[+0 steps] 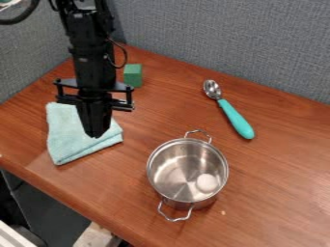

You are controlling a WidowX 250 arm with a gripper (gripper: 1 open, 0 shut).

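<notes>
My gripper (96,123) hangs at the left over a folded pale cloth (71,145); its fingertips are low over the cloth, and whether they touch it or are open or shut is hard to tell.
A steel pot (175,178) with a small white object inside stands at the front right. A spoon with a teal handle (234,119) lies behind it. A green block (133,76) is at the back, partly behind the arm. The far right of the wooden table (277,193) is clear.
</notes>
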